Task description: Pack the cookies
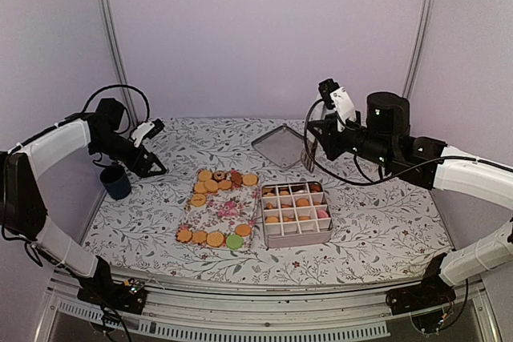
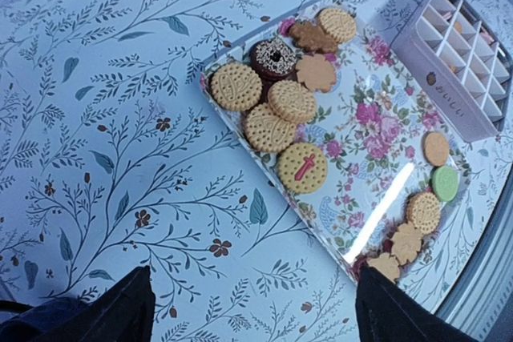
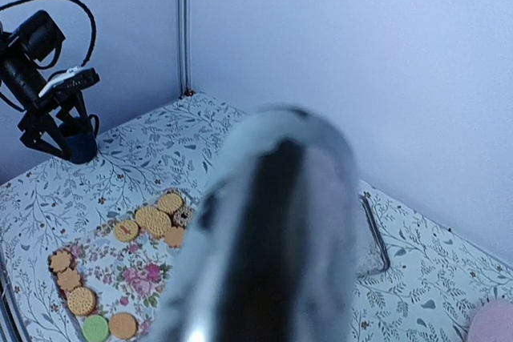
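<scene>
Cookies lie on a floral tray (image 1: pixel 220 218) left of centre; in the left wrist view a sprinkled dark ring cookie (image 2: pixel 272 58) and a green one (image 2: pixel 445 183) stand out among them. To its right is a pinkish compartment box (image 1: pixel 298 239) with cookies in several cells. My right gripper (image 1: pixel 317 132), above and behind the box, is shut on a shiny metal tool (image 1: pixel 309 154), perhaps tongs. That tool (image 3: pixel 280 222) fills the middle of the right wrist view, hiding the fingers. At far left, my left gripper is open and empty, away from the cookies.
An empty grey tray (image 1: pixel 276 146) lies behind the box. A dark blue cup (image 1: pixel 115 183) stands by the left wall, close to my left gripper. Part of a pink object (image 3: pixel 491 323) shows at the right wrist view's lower right. Patterned table between left gripper and cookies is clear.
</scene>
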